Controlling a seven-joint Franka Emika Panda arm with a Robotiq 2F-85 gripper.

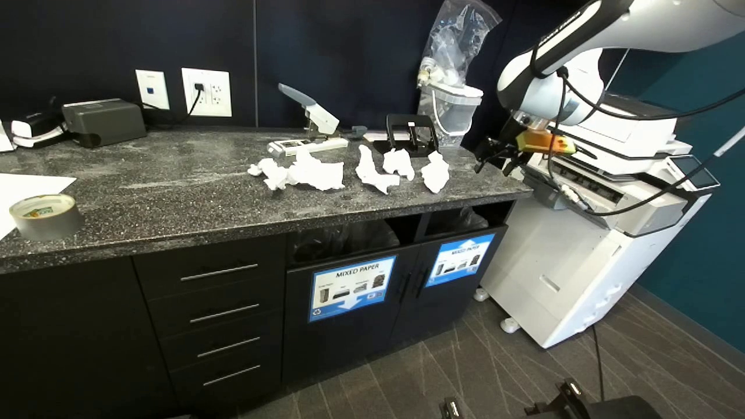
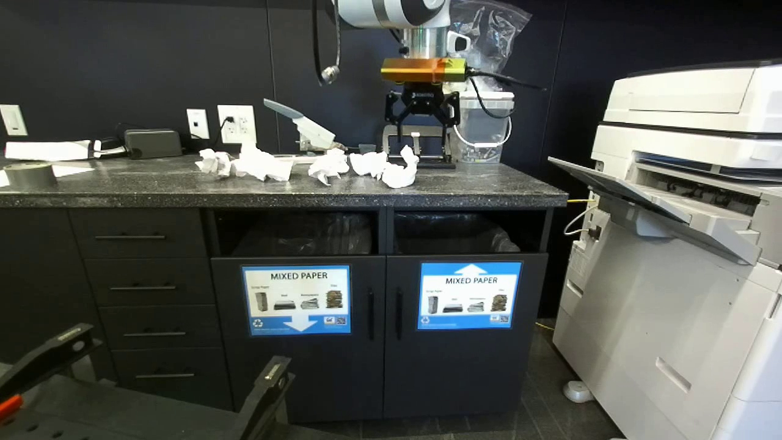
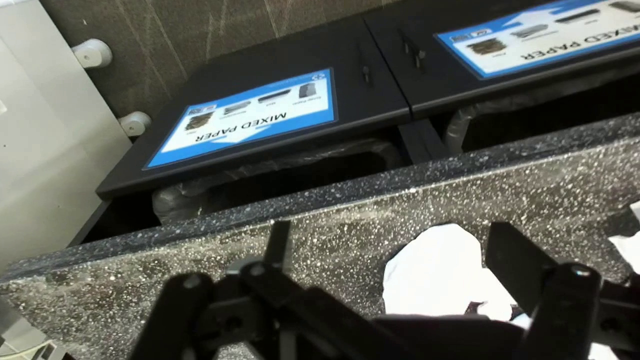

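Note:
Several crumpled white papers lie in a row on the dark speckled counter (image 1: 209,202); the rightmost paper (image 1: 436,172) sits closest to the printer end. My gripper (image 2: 423,132) hangs above the right part of the counter, its fingers open and nothing held. In the wrist view, one crumpled paper (image 3: 435,273) shows behind and between the fingers of the gripper, nearer the right finger and apart from it in height as far as I can tell. Below the counter, two dark bin openings (image 2: 308,233) sit above doors with MIXED PAPER signs (image 2: 297,297).
Behind the papers stand a stapler (image 1: 318,122), a black hole punch (image 1: 412,134) and a clear bucket (image 1: 450,108) with a plastic bag. A tape roll (image 1: 46,216) lies at the left. The printer (image 2: 682,293) stands right of the counter.

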